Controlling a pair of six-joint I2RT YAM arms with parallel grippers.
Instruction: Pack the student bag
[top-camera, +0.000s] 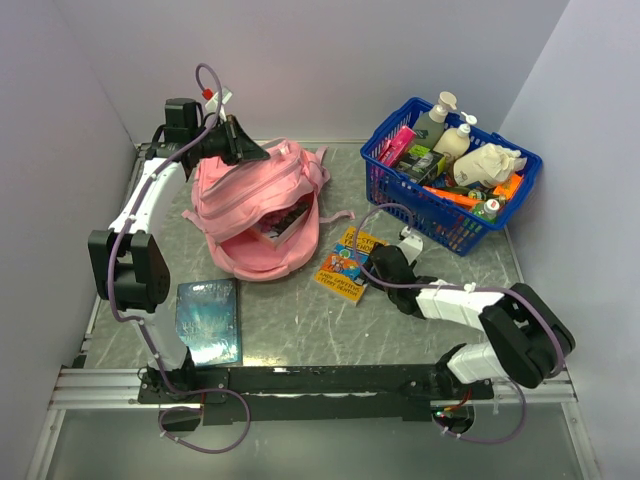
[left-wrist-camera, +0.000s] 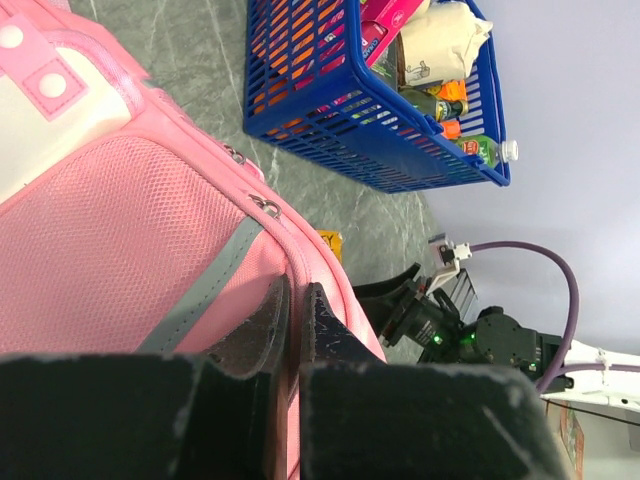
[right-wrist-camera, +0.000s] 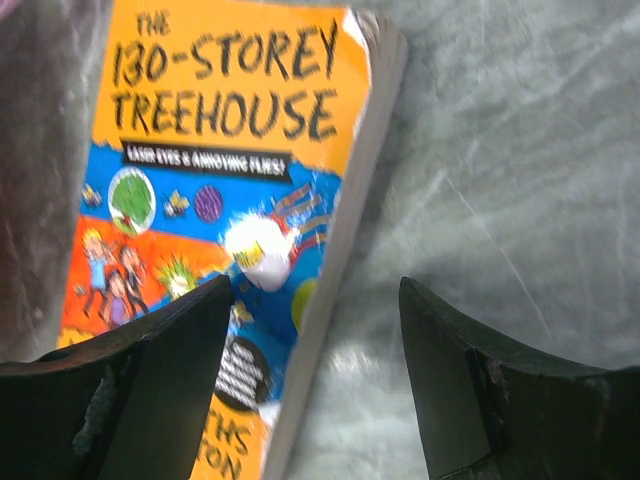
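The pink bag lies at the back left with its mouth gaping toward the front, and something like a book shows inside. My left gripper is shut on the bag's piped upper edge, holding it raised. On the table right of the bag lies an orange and blue treehouse book, flat. Low over that book's right long edge, my right gripper stands open. In the right wrist view one finger is over the cover and the other over bare table; contact cannot be told.
A blue basket full of bottles, boxes and a cloth pouch stands at the back right. A dark teal book lies flat at the front left. Bare table stretches between the teal book and the right arm.
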